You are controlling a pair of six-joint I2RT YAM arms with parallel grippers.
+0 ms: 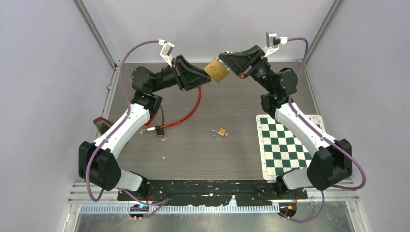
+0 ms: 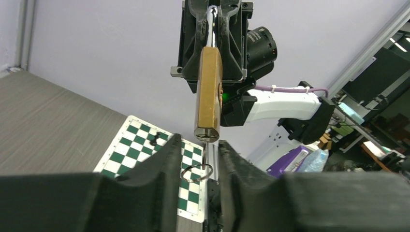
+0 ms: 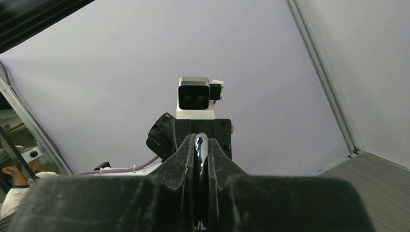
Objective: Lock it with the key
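Observation:
A brass padlock (image 1: 216, 70) is held up high between the two arms, its bottom facing left. My right gripper (image 1: 222, 58) is shut on its steel shackle (image 3: 201, 145); in the right wrist view the lock's body is hidden behind the fingers. From the bottom of the padlock (image 2: 209, 92) a key (image 2: 204, 155) sticks out with a wire ring (image 2: 196, 172) on it. My left gripper is part open, one finger on each side of the key, with gaps still showing. In the top view its fingertips (image 1: 208, 78) reach the padlock's left end and cover the key.
A small brass padlock (image 1: 222, 131) lies on the table's middle. At left lie a red cable (image 1: 186, 116) and a black padlock (image 1: 160, 132) with keys. The checkered board (image 1: 285, 147) lies at right. Around the small padlock the table is mostly clear.

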